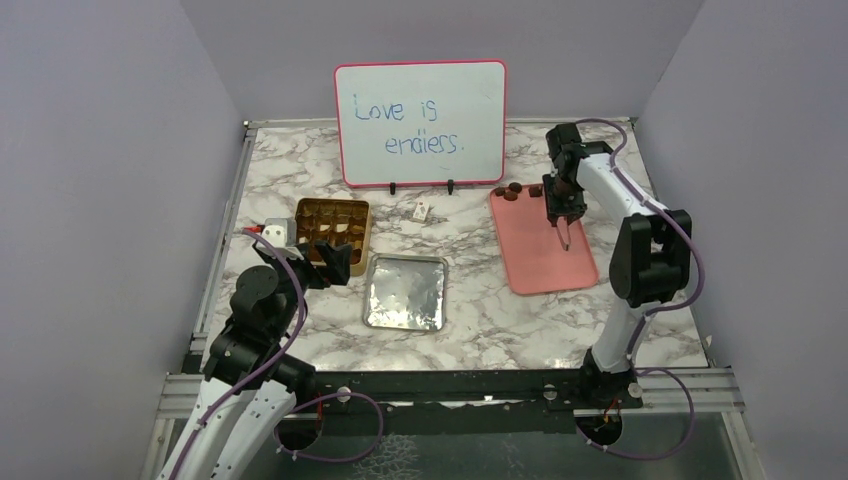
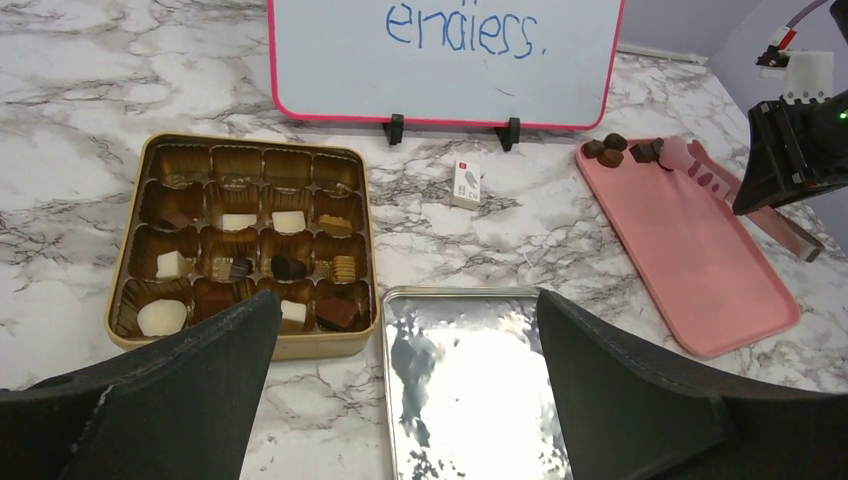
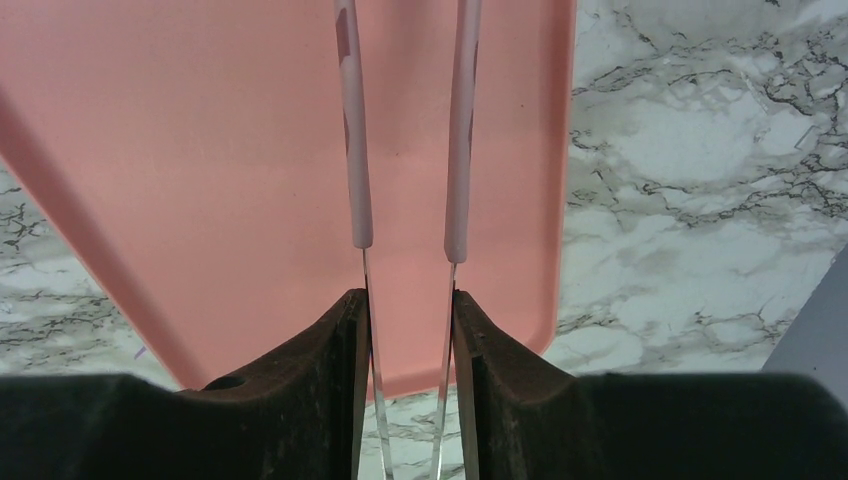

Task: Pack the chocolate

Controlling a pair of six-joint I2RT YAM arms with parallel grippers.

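Note:
A gold chocolate box (image 1: 333,207) on the left holds pieces in several of its compartments, seen closely in the left wrist view. Several dark chocolates (image 2: 610,157) sit at the far end of a pink tray (image 1: 530,270). My right gripper (image 1: 564,240) hangs over that tray with long tongs, their tips apart; in the right wrist view only bare pink surface shows between them (image 3: 408,255). My left gripper stands open beside the gold box, nothing between its fingers.
A silver tray (image 1: 405,290) lies empty in the middle front. A small white block (image 1: 421,211) rests behind it, before a whiteboard (image 1: 420,120) on stands. Marble table is clear around the silver tray.

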